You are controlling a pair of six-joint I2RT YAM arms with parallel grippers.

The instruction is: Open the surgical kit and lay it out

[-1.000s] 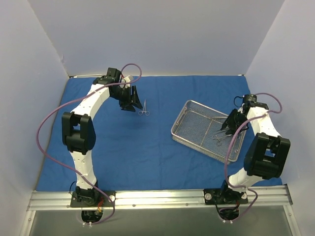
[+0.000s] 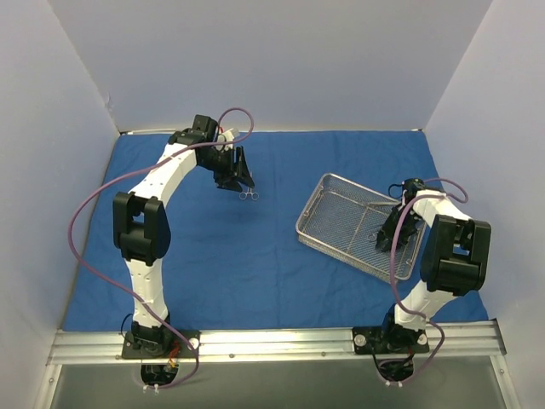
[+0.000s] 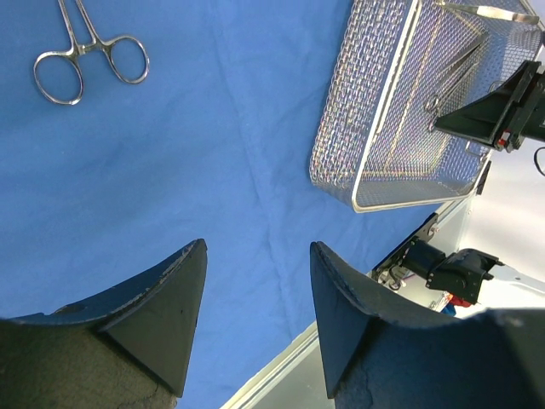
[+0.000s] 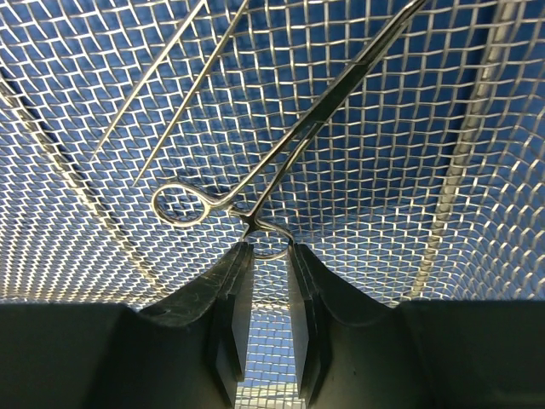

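A wire basket (image 2: 330, 223) sits on the right of the blue cloth. Inside it, in the right wrist view, lies a ring-handled clamp (image 4: 317, 118), with tweezers (image 4: 203, 78) beside it. My right gripper is low in the basket, its partly open fingers on either side of the clamp's nearer ring (image 4: 273, 228); a gap still shows between them. On the cloth's left half lies another ring-handled clamp (image 3: 83, 44), its rings also visible from above. Over that clamp, my left gripper stands open and empty.
The basket's raised rim (image 3: 388, 100) surrounds my right gripper. Blue cloth (image 2: 230, 277) is bare across the front left and middle. Walls (image 2: 490, 170) close in the sides and back. A purple hose (image 2: 77, 226) loops along each arm.
My right gripper has moved left and down into the basket, over the clamp's handles, and its fingers look closer together. The left gripper has shifted slightly right, over the laid-out clamp.
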